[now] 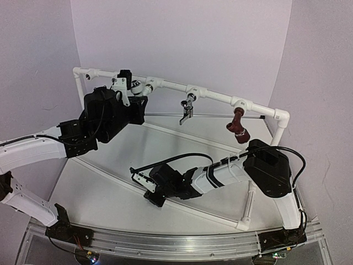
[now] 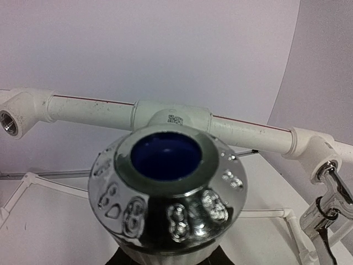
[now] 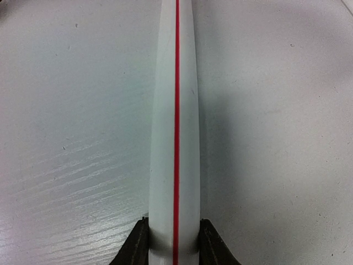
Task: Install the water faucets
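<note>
A round chrome faucet part [image 2: 168, 212] with a blue inner face fills the lower middle of the left wrist view. My left gripper [image 1: 138, 95] is shut on it; only its dark fingertips [image 2: 118, 257] show beneath. Behind the part is a white tee fitting [image 2: 171, 115], its opening hidden, so contact between them cannot be told. On the rail to the right hang a chrome tap [image 1: 187, 110] and a dark red faucet [image 1: 238, 127]. Low on the frame, my right gripper is shut on a white pipe [image 3: 165, 138] with a red stripe, one finger along each side.
An empty threaded tee [image 2: 10, 122] shows at the left of the upper rail [image 1: 220, 97]. The right arm [image 1: 231, 170] lies across the lower right of the frame. Bare white board [image 1: 124, 157] shows between the arms.
</note>
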